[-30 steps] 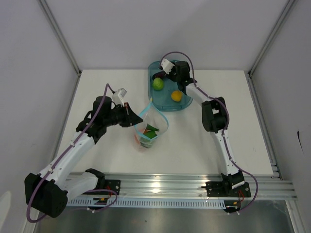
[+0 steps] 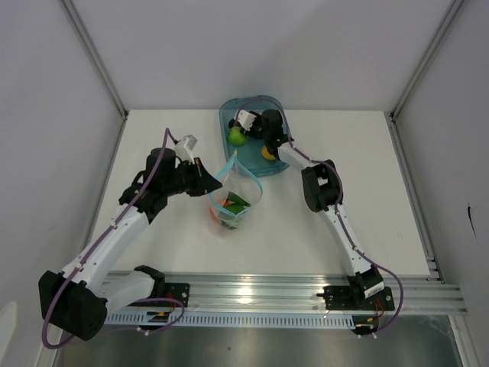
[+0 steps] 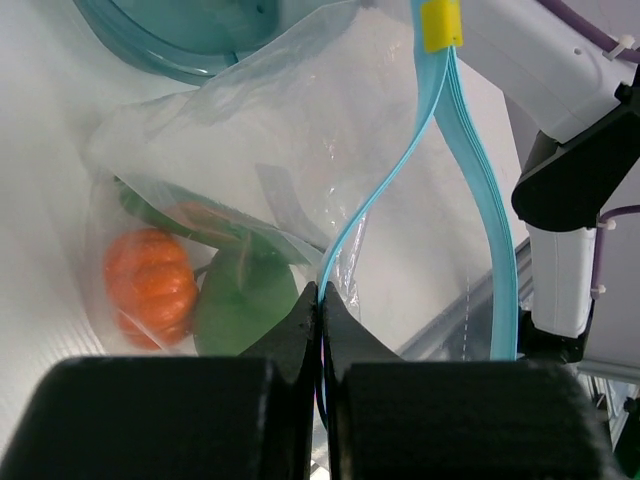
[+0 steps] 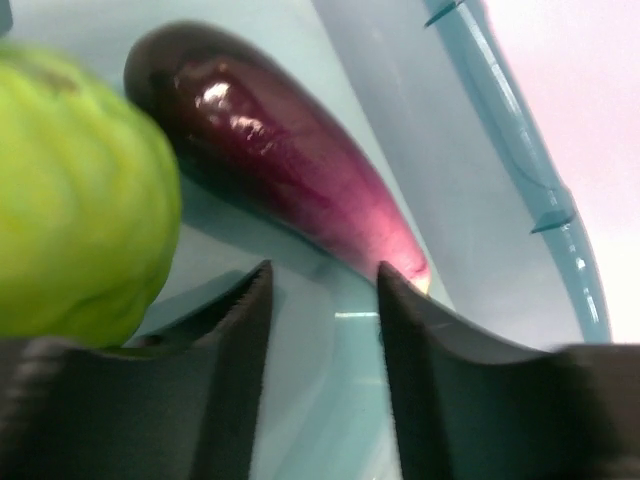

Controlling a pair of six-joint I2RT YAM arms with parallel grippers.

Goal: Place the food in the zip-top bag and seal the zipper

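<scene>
The clear zip top bag (image 2: 241,186) stands open-mouthed with a light-blue zipper rim. My left gripper is shut on that thin rim (image 3: 385,180). Inside the bag show an orange ribbed vegetable (image 3: 150,285), a flat green one (image 3: 245,295) and a long green one (image 3: 165,213). At the back, a dark purple eggplant (image 4: 270,140) lies in the blue tray (image 2: 266,170). Over the tray my right gripper is partly open, its fingertips by the eggplant's paler end, and no grip on it shows.
A round green vegetable (image 4: 80,190) sits left of the right fingers, close beside the eggplant. An orange fruit (image 2: 267,153) lies in the tray, partly hidden by the arm. The tray's near edge is close to the bag. Table to the right is clear.
My right gripper has moved left and lower over the eggplant. The tray and its food have shifted left with it. The left gripper keeps the bag's rim, with only slight motion.
</scene>
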